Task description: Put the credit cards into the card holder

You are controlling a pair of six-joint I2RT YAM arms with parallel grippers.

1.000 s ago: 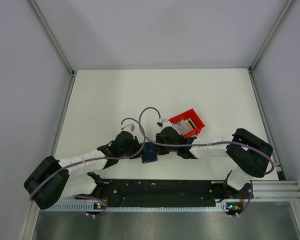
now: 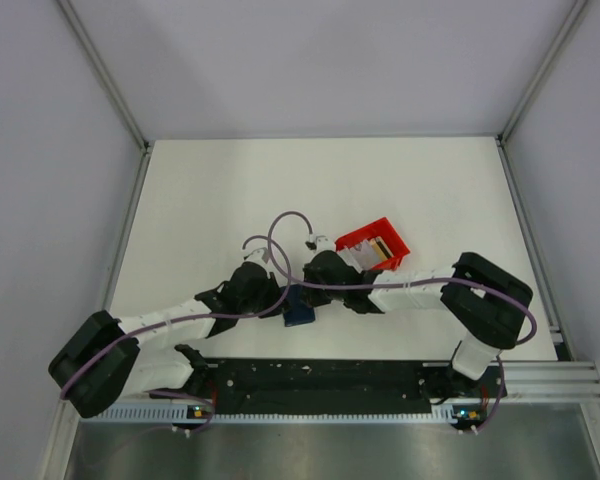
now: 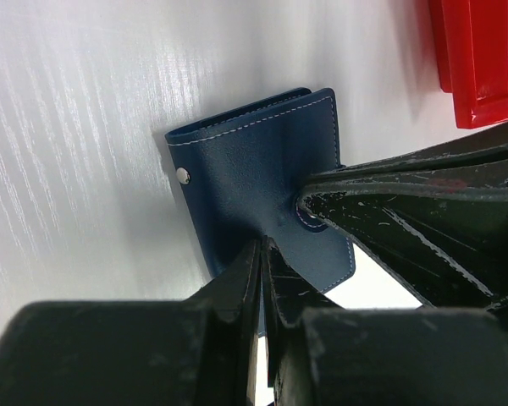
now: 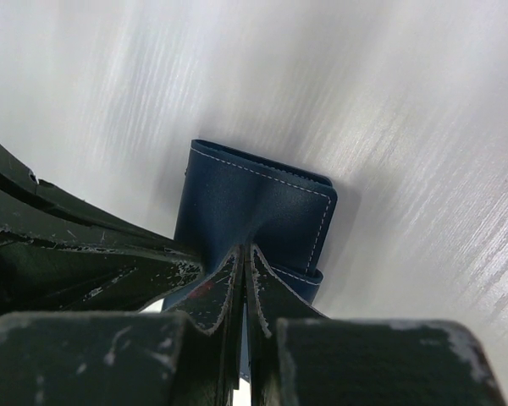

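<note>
A navy leather card holder [image 2: 299,312] lies on the white table between my two grippers, with white stitching and a snap stud [image 3: 183,175] seen in the left wrist view. My left gripper is over the holder's lower part, fingertips close together; whether they hold the flap is unclear. My right gripper is shut at the holder, nothing visible between its fingertips; in the left wrist view its fingertip presses near the holder's right edge. The red tray [image 2: 388,232] holds light and tan cards [image 2: 380,248].
The red tray sits right of the holder, behind my right arm. The table's back half and left side are clear. Both arms crowd the front middle.
My right gripper and arm have shifted slightly left, toward the card holder. The left arm looks unchanged in the top view.
</note>
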